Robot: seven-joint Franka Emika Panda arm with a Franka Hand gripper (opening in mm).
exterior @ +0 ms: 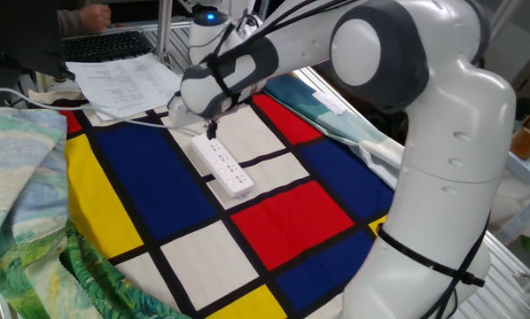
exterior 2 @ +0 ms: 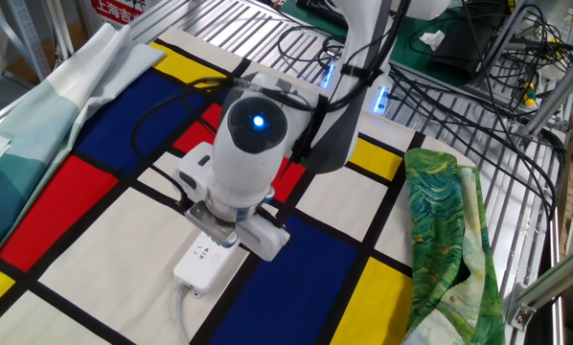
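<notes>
A white power strip (exterior: pixel 222 167) lies on the colour-block cloth (exterior: pixel 194 263), sockets facing up. Its cable leaves the far end in exterior view 1. Over that same end my gripper (exterior: pixel 212 133) hangs, a dark fingertip at or just above the strip; whether it touches is unclear. From exterior view 2, the hand covers much of the power strip (exterior 2: pixel 206 264), leaving the cable end in sight. The fingers are mostly hidden under the hand, so their opening cannot be made out.
Printed sheets (exterior: pixel 126 86) and a keyboard (exterior: pixel 108 46) are at the far left, near a person's hand (exterior: pixel 86 19). Folded painted fabric (exterior 2: pixel 444 244) lies along one side of the cloth, teal fabric (exterior 2: pixel 37 144) along the other. The cloth beside the strip is clear.
</notes>
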